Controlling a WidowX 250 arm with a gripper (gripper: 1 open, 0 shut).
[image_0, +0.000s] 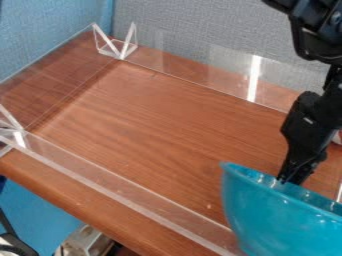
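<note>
A teal bowl fills the lower right of the view, its near part cut off by the frame. My black gripper reaches down from the upper right to the bowl's far rim, its tips partly hidden there. It looks shut; whether it pinches the rim is hard to tell. The bowl's inside is mostly out of sight.
The wooden surface is clear left of the bowl. Low clear walls with corner brackets edge it. A pale object peeks out at the far right, behind the arm.
</note>
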